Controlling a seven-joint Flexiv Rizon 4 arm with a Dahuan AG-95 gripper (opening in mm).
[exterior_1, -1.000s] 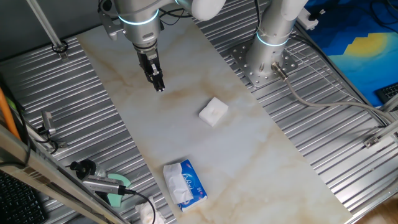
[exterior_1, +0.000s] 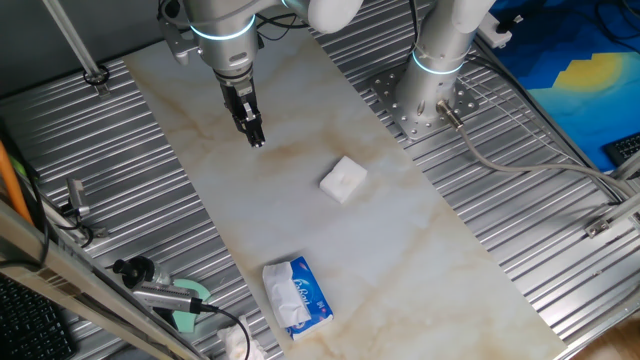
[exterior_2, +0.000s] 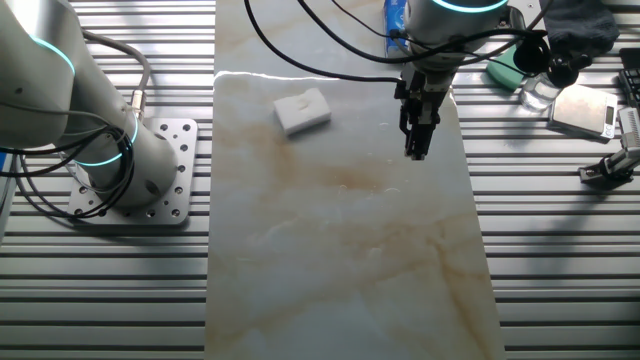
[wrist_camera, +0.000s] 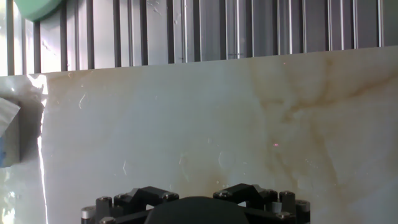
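My gripper (exterior_1: 257, 143) hangs above the marble-patterned board, its black fingers pointing down. In the wrist view the two fingers (wrist_camera: 157, 194) stand apart at the bottom edge, and nothing shows between them. A white block (exterior_1: 345, 180) lies on the board, a short way from the gripper and towards the arm's base; exterior view 2 shows this white block (exterior_2: 302, 111) left of the gripper (exterior_2: 415, 155). Farther along the board is a blue-and-white tissue pack (exterior_1: 298, 296), with a white tissue over its top. Part of that pack (wrist_camera: 9, 134) enters the wrist view at left.
The board (exterior_2: 340, 270) is bare over a wide area in front of the gripper. Slatted metal flanks it. Beyond one edge are a green item (exterior_2: 506, 70), a small scale (exterior_2: 583, 110) and dark devices. Black cables (exterior_2: 330, 72) loop beside the arm.
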